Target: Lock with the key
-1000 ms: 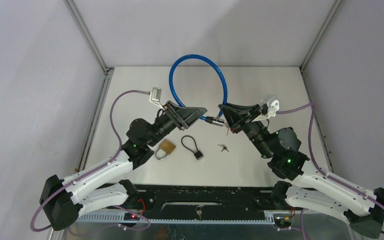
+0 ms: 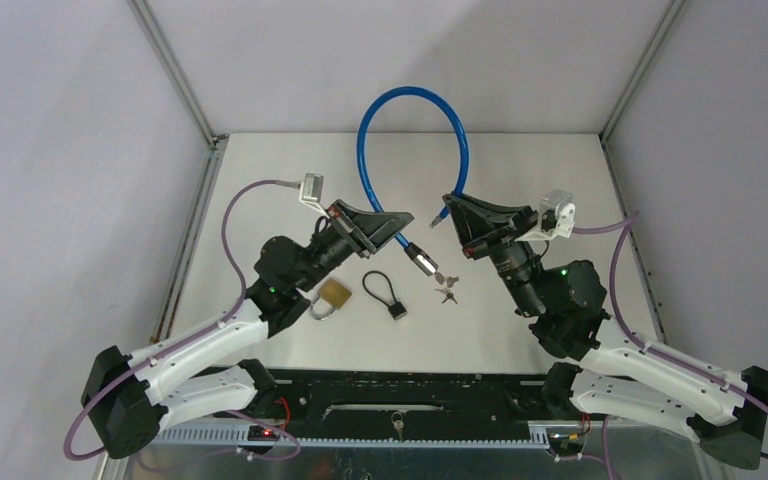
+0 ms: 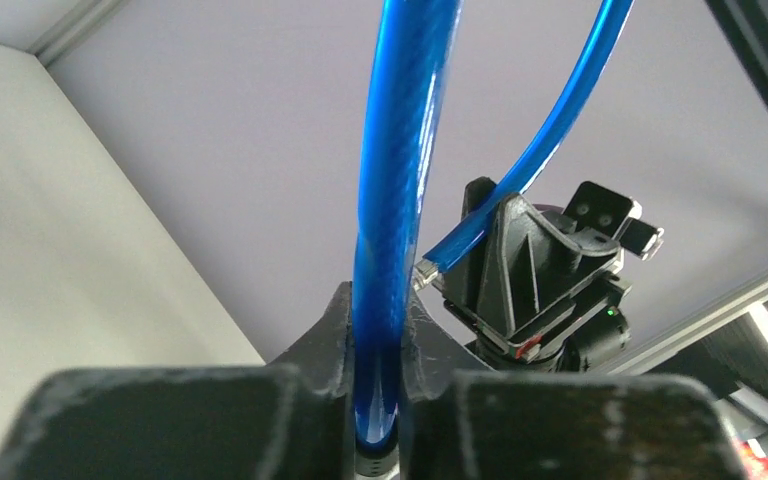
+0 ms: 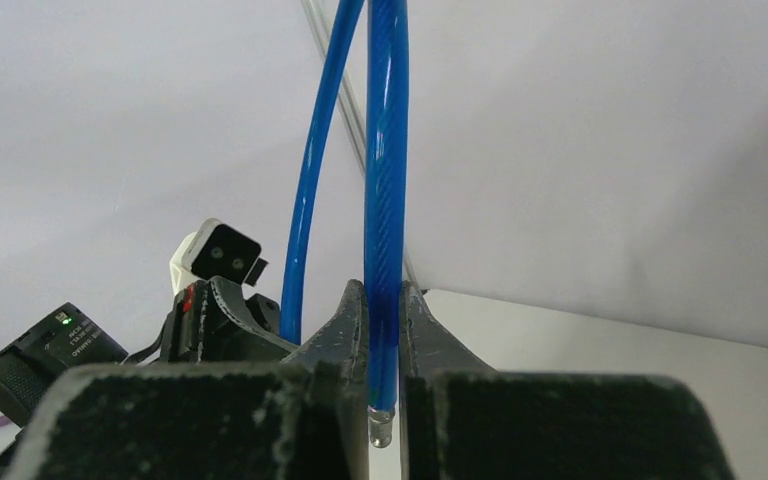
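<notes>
A blue cable lock [image 2: 408,91] arches above the board between both grippers. My left gripper [image 2: 400,222] is shut on it near the lock cylinder [image 2: 420,258], which points down-right with keys [image 2: 443,279] at its end. My right gripper [image 2: 454,203] is shut on the other end; its metal tip [image 2: 436,219] pokes out below the fingers, apart from the cylinder, and also shows in the right wrist view [image 4: 380,428]. In the left wrist view the cable [image 3: 395,170] runs between my left fingertips.
A brass padlock [image 2: 335,295], a black cable padlock [image 2: 396,309] and loose keys [image 2: 448,298] lie on the white board [image 2: 500,330]. Walls enclose the back and sides; the front of the board is mostly clear.
My right gripper has moved up and right with the cable end, whose tip has left the cylinder's side. The cylinder now tilts down-right and the arch stands higher in the top view.
</notes>
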